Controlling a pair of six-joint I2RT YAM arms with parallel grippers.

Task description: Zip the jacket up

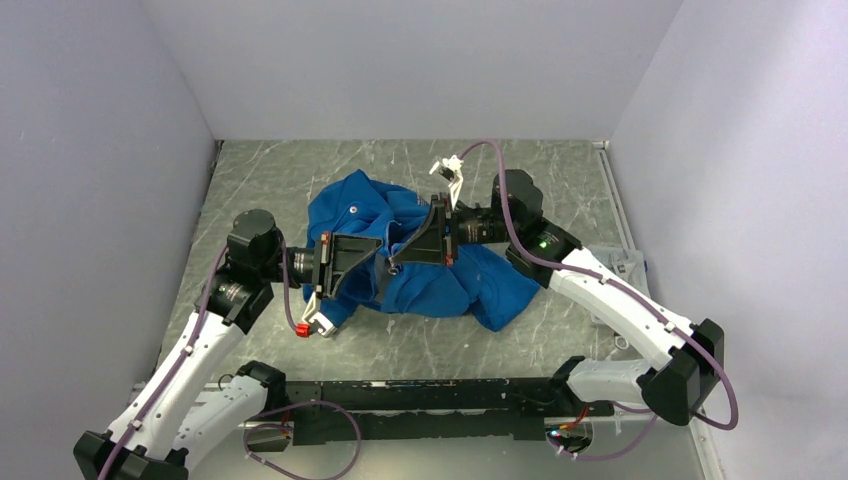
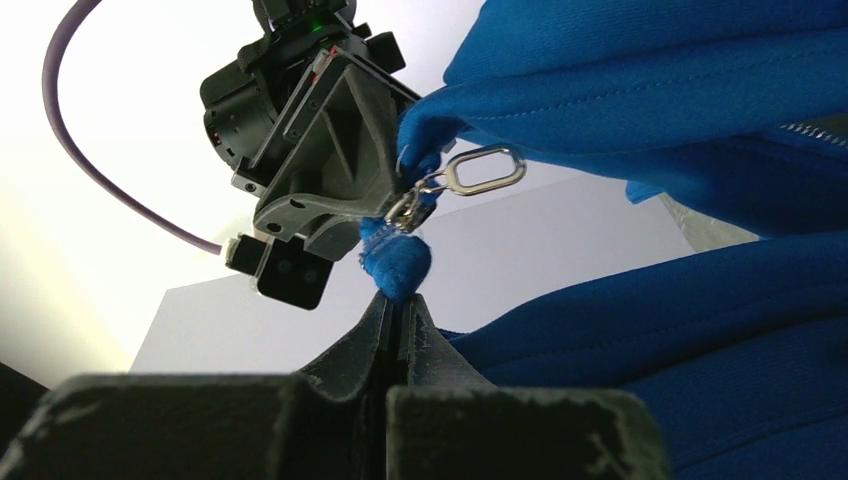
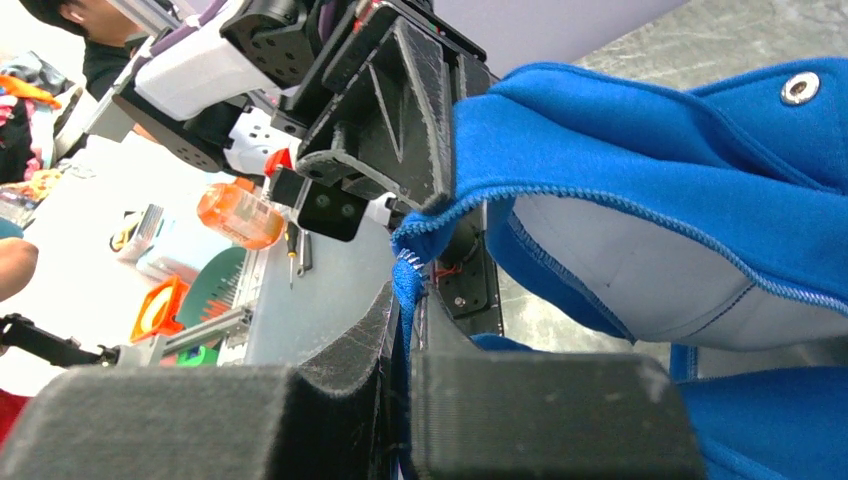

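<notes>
The blue jacket (image 1: 450, 290) lies bunched on the table, its middle lifted between the grippers. My right gripper (image 1: 398, 260) is shut on the jacket's zipper edge; the right wrist view shows the blue strip (image 3: 408, 275) running between its fingers. My left gripper (image 1: 376, 245) faces it, shut, its tips (image 2: 385, 335) at a bunched end of blue fabric; whether they pinch it is unclear. The silver zipper pull (image 2: 483, 170) hangs beside that fabric, close to the right gripper's fingers in the left wrist view.
The grey marble table (image 1: 250, 175) is enclosed by pale walls at back and sides. A clear plastic container (image 1: 625, 265) stands at the right edge, partly behind the right arm. Bare table surrounds the jacket at the back and front.
</notes>
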